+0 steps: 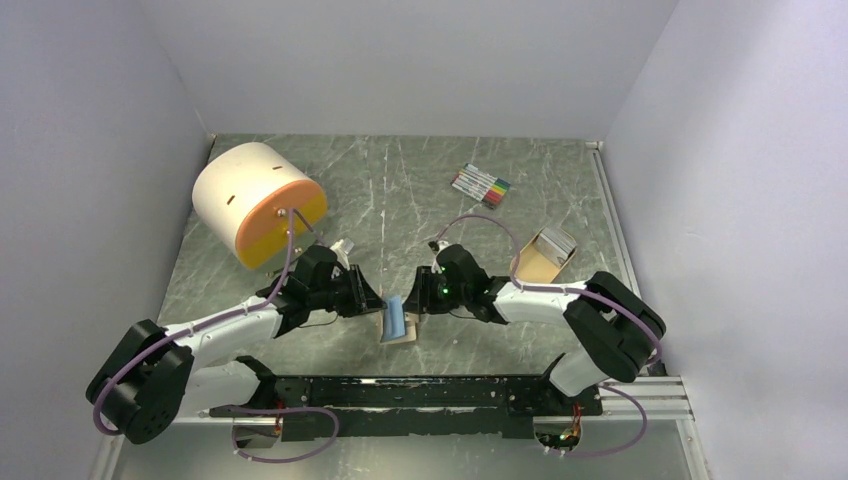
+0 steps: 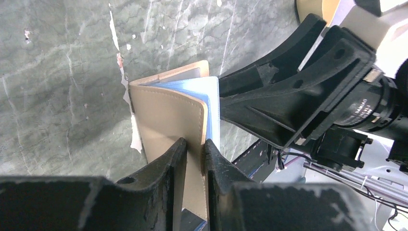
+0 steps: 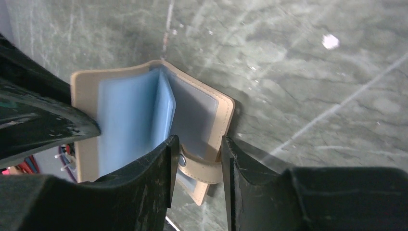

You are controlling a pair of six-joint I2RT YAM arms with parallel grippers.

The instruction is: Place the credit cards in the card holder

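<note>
The beige card holder [image 1: 399, 340] stands part open on the table between my grippers, its blue inner sleeve [image 3: 127, 120] raised. At its left side is my left gripper, fingers partly apart, with the edge of the raised cover [image 2: 166, 118] running between its fingertips. My right gripper is open over the holder's right side, and the strap with its metal snap [image 3: 201, 168] shows between its fingers. From the left wrist view, the right fingers [image 2: 284, 91] are close beside the blue sleeve. No loose credit card can be made out for certain.
A tan tray [image 1: 537, 265] holding a greyish stack [image 1: 555, 245] lies on the right. Several coloured markers [image 1: 481, 185] are at the back. A large cream and orange cylinder [image 1: 250, 195] occupies the back left. The table's back middle is free.
</note>
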